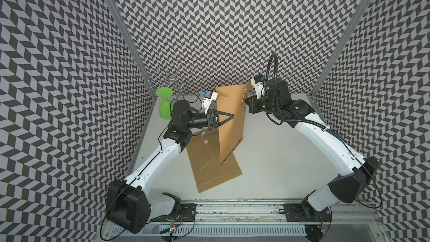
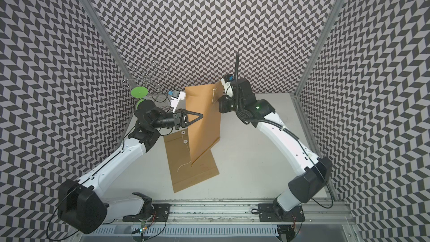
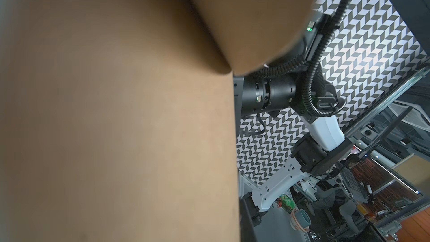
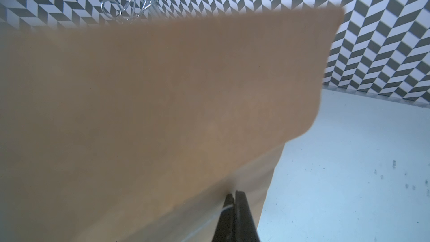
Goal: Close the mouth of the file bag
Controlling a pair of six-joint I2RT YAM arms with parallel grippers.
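An upright tan file bag [image 1: 230, 125] is held up between my arms, a white string and button near its top. My left gripper [image 1: 230, 116] is shut on the bag's near side; its wrist view is mostly filled by paper. My right gripper is shut at the bag's top right, just under the blurred flap [image 4: 188, 89], with a thin pale string across its fingers; whether it grips the string is unclear.
A second brown bag [image 1: 208, 179] with string and buttons lies flat below. A green wine glass hangs upside down from a wire rack at back left. The table's right half [image 1: 286, 161] is clear.
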